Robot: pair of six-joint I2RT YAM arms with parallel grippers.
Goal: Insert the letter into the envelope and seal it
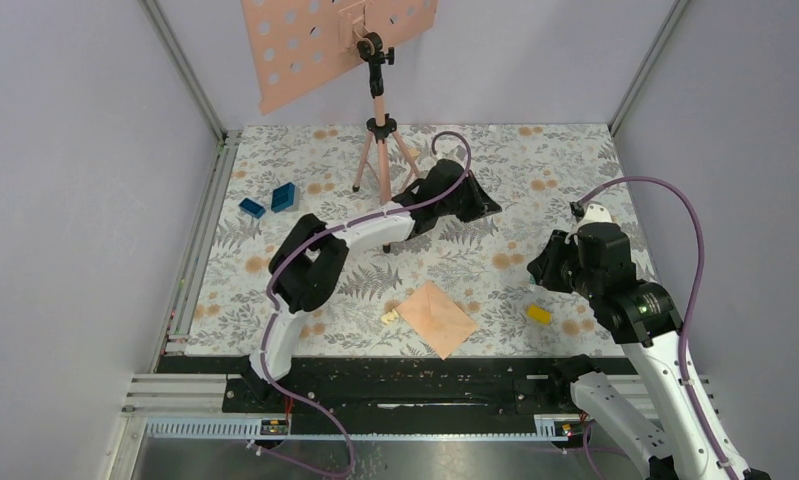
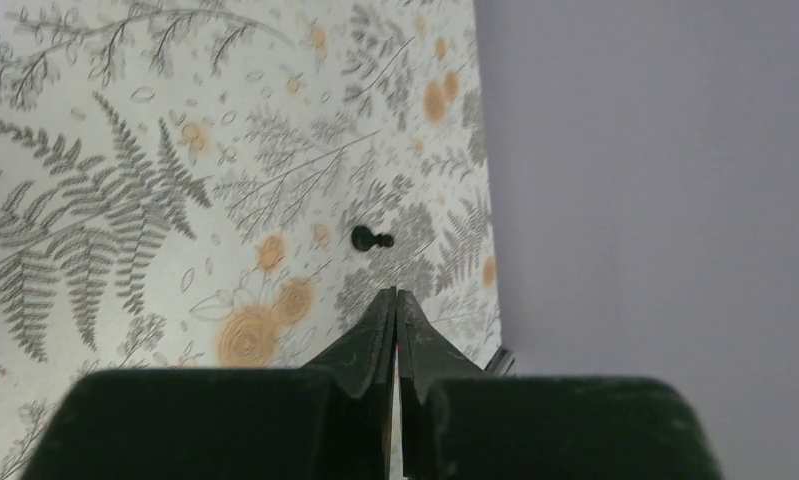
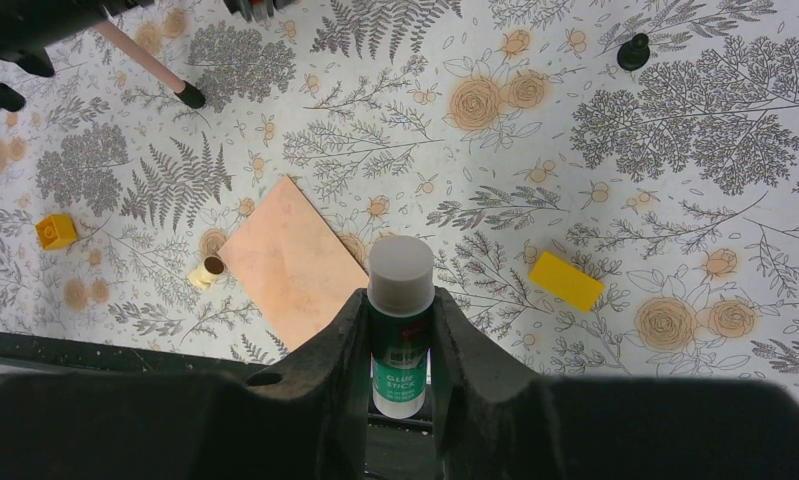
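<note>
A peach envelope (image 1: 437,319) lies at the front middle of the floral table, also in the right wrist view (image 3: 287,262). My right gripper is shut on a green-labelled glue stick (image 3: 399,367) with a pale cap, held above the right part of the table. My left gripper is shut with nothing visible between its fingers, over the back middle of the table by the tripod (image 1: 379,140). No separate letter can be made out.
A yellow block (image 3: 565,280) lies right of the envelope, a small cream piece (image 3: 203,275) at its left. A small dark pawn-like object (image 3: 632,55) stands farther back. Two blue containers (image 1: 285,197) sit at the back left.
</note>
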